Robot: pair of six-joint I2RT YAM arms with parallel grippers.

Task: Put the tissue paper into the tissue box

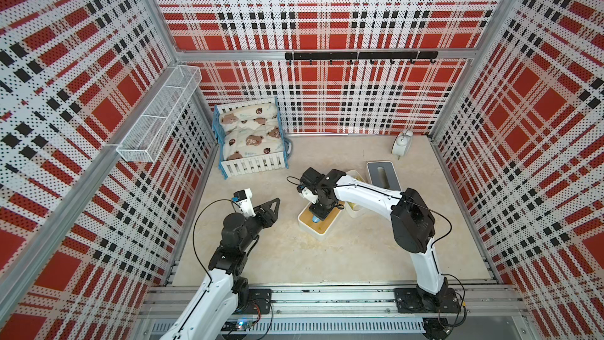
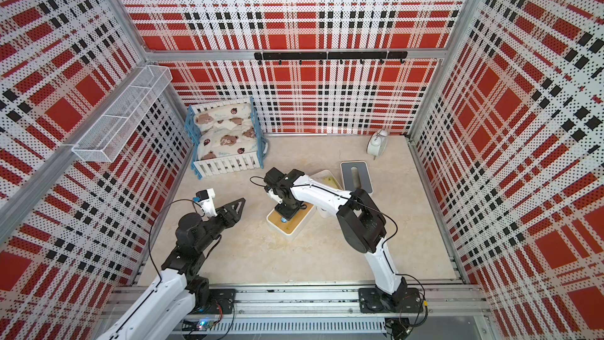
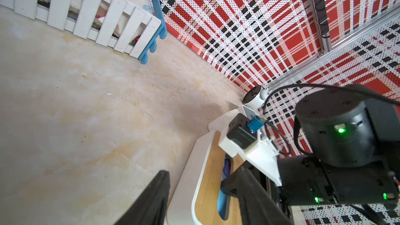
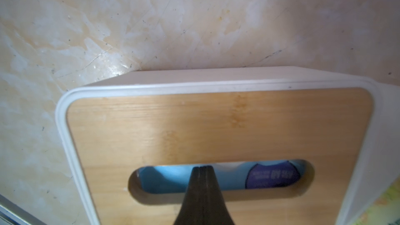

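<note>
A white tissue box [image 1: 328, 225] with a bamboo lid [image 4: 220, 125] stands mid-table; through its slot shows a blue package [image 4: 166, 179] with a purple label. My right gripper is shut, nothing visible between its fingers, its tips at the slot over the package. In the top views the right arm hides much of the box. My left gripper [image 1: 273, 204] is raised left of the box, part open and empty, its fingers spread in the left wrist view.
A toy crib [image 1: 251, 163] with bear-print bedding stands back left. Behind the box are another pale container [image 2: 330, 177] and a grey-topped box [image 1: 391, 173]; a white clock [image 1: 401, 143] stands back right. The front table is clear.
</note>
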